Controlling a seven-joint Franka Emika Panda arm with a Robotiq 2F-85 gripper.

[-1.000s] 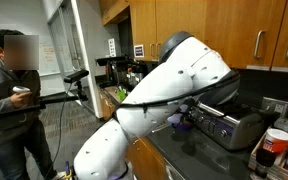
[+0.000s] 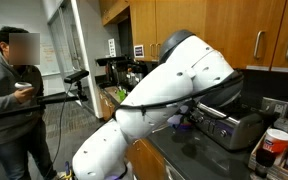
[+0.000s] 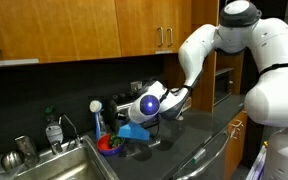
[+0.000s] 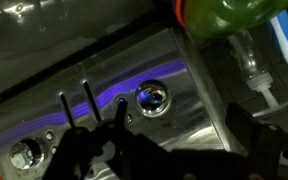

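My gripper stands open in the wrist view, its dark fingers (image 4: 259, 140) apart at the lower edge with nothing held between them. Facing it is the shiny metal control panel of a toaster (image 4: 184, 75), with a round knob (image 4: 153, 97) near the middle, two dark slots to its left and a second knob (image 4: 26, 153) at lower left. In exterior view 1 the toaster (image 2: 232, 130) rests on the counter beside the arm. The gripper (image 3: 134, 132) hangs over the counter in exterior view 2. Whether it touches the toaster, I cannot tell.
A red bowl (image 3: 110, 146) with green contents stands near the sink (image 3: 69, 165). A clear pump bottle (image 4: 248, 58) lies in the upper right of the wrist view. Cups (image 2: 276, 142) occupy a tray right of the toaster. A person (image 2: 19, 100) stands at left.
The person at left has raised the hand holding a white object and shifted the head slightly. The arm and the toaster show no clear movement.
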